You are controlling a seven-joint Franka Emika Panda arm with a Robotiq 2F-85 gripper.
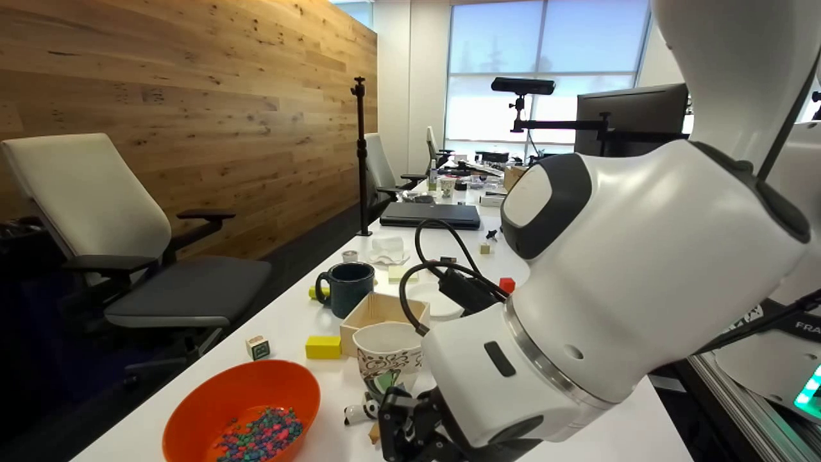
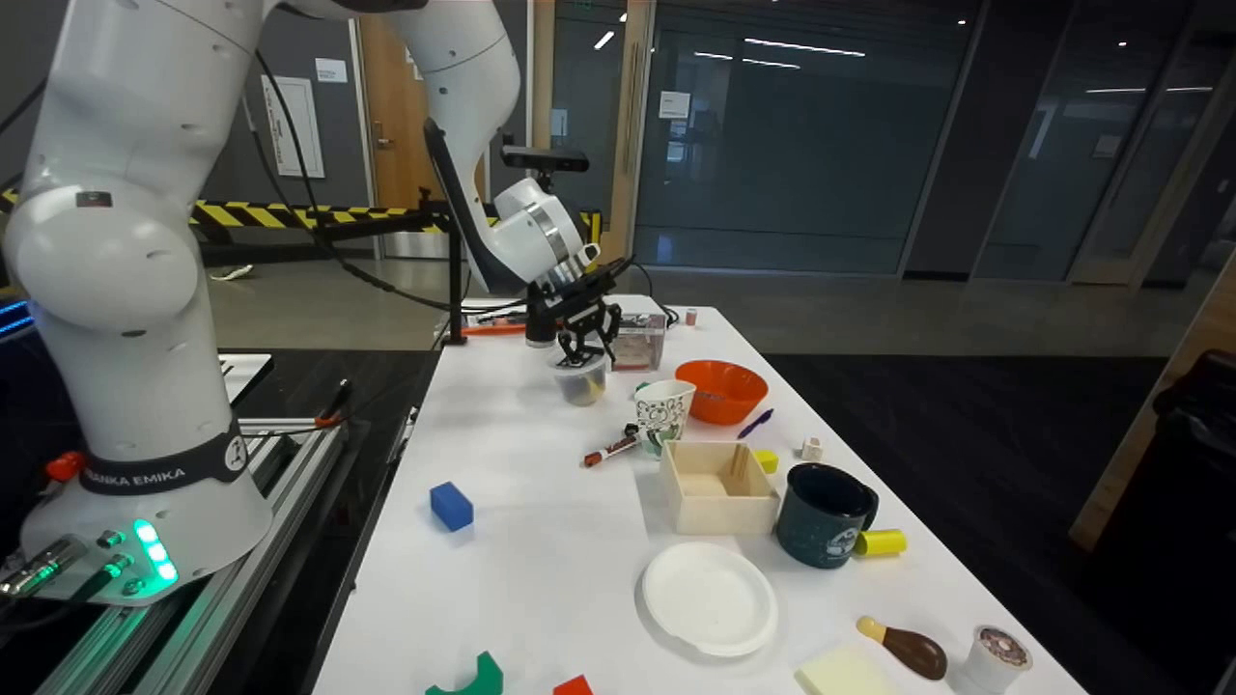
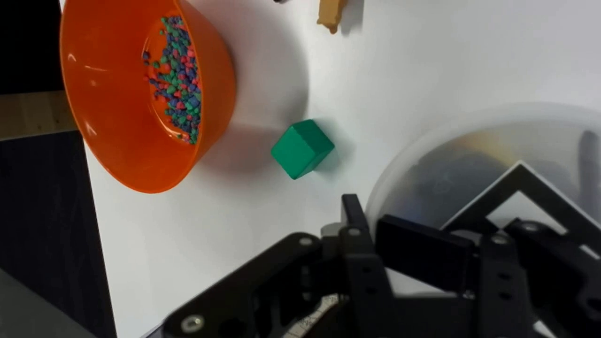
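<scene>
A translucent round tub [image 3: 563, 115] fills the lower right of the wrist view, with dark and yellowish contents blurred behind its wall. My gripper is closed at its near rim, one finger on the outside and the other on the inside, so it is shut on the tub's rim. From exterior view 2 the gripper [image 2: 586, 347] appears right over the tub [image 2: 580, 382]; whether the tub rests on the table cannot be told. Exterior view 1 shows only part of the gripper at the bottom edge, with the tub out of sight.
Close by are a green block [image 3: 301, 149] and an orange bowl [image 3: 217, 90] holding small coloured pebbles. A patterned paper cup [image 2: 663, 407], a wooden box [image 2: 724, 510] and a dark mug [image 2: 820, 521] stand farther along. Bare table surrounds the blue block [image 2: 452, 506].
</scene>
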